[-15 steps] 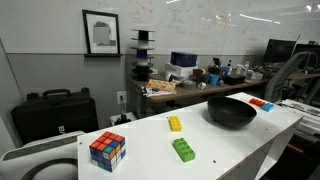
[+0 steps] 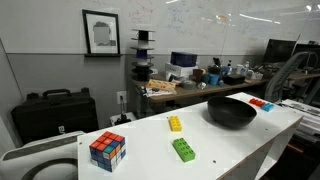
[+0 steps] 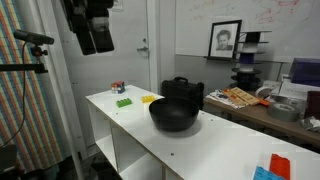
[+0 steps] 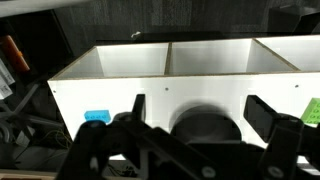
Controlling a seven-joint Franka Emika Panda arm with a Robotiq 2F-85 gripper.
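My gripper is open, its two dark fingers wide apart and nothing between them. In exterior view 2 the gripper (image 3: pixel 92 42) hangs high at the upper left, well above the table. A black bowl (image 2: pixel 231 112) rests on the white table; in the wrist view the bowl (image 4: pixel 205 125) shows below the gap, partly covered by the gripper. On the table stand a puzzle cube (image 2: pixel 108 150), a green block (image 2: pixel 183 150) and a yellow block (image 2: pixel 175 124). Blue (image 3: pixel 265 174) and red (image 3: pixel 280 166) blocks lie at the table's other end.
Open white compartments (image 4: pixel 120 62) run along one side of the tabletop. Behind the table, a wooden bench (image 2: pixel 160 94) carries assorted items, and a black case (image 2: pixel 54 114) stands near the wall. Bare white surface (image 3: pixel 215 150) lies between the bowl and the red and blue blocks.
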